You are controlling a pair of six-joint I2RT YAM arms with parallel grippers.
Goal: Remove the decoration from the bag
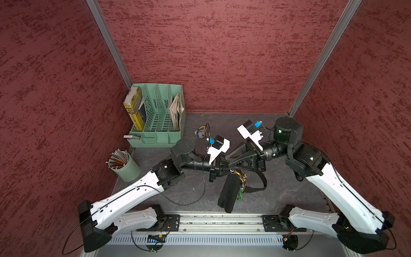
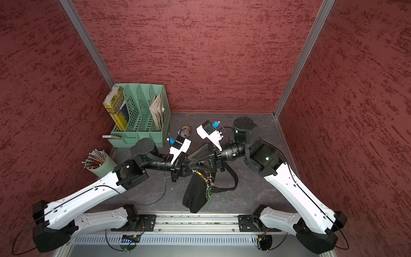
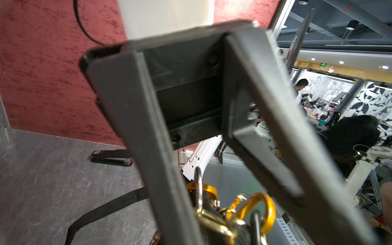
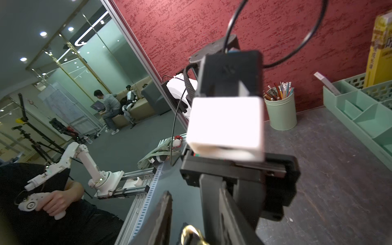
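Note:
A black bag [image 1: 227,194] with a loose strap [image 2: 227,184] hangs beneath both grippers, near the table's front edge. Gold and silver carabiners [image 3: 257,208] and a green charm [image 2: 208,192] hang at its top. My left gripper [image 1: 229,169] and right gripper [image 1: 235,162] overlap above the bag; in both top views their fingers are hard to make out. The right wrist view shows the right fingers [image 4: 228,216] apart, with a gold clip end low between them; whether they hold it is unclear.
A mint file organizer [image 1: 156,137] stands back left, with a pencil cup [image 1: 128,170] before it. A small grey object [image 2: 184,132] lies at the back middle. A black stapler [image 3: 110,157] lies on the table. The back right is fairly clear.

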